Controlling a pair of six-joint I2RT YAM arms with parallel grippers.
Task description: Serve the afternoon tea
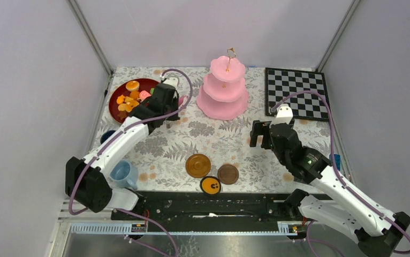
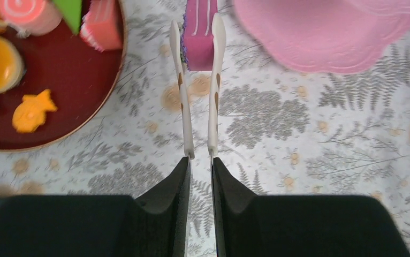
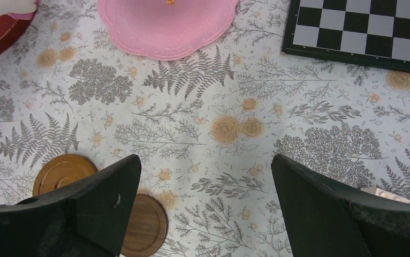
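My left gripper is shut on a pair of white-tipped tongs (image 2: pixel 217 107). Between the tong tips sits a pink cake piece (image 2: pixel 198 53), held above the patterned cloth. In the top view this piece shows between the dark red plate (image 1: pixel 113 115) of toy sweets and the three-tier pink stand (image 1: pixel 221 110). A second pink cake piece (image 2: pixel 102 27) lies on the plate, near its rim. Right of the table's middle, my right gripper stands open, with only bare cloth showing between its fingers.
A black-and-white checkerboard (image 1: pixel 296 91) lies at the back right. Blue cups (image 1: pixel 123 172) stand at the left. Two brown coasters (image 1: pixel 198 166) and a yellow-faced disc (image 1: pixel 210 185) lie near the front edge. Cloth between plate and stand is clear.
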